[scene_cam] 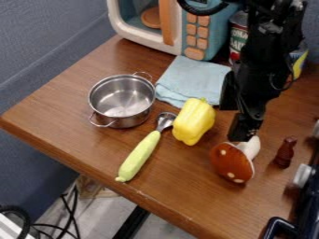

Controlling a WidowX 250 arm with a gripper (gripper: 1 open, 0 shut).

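Note:
The black arm hangs down on the right, its gripper (245, 131) low over the table, just above the white stem of a red toy mushroom (232, 162). Whether the fingers are open or shut is hard to tell. A yellow pepper (193, 119) lies left of the gripper. A corn-like piece (136, 160) lies below a metal spoon head (165, 121). A steel pot (121, 101) stands on the left.
A blue cloth (189, 80) lies behind the pepper, before a toy microwave (159, 21). A can (240, 35) stands at the back. A small brown bottle (285, 153) and dark appliances line the right. The table's front-left is clear.

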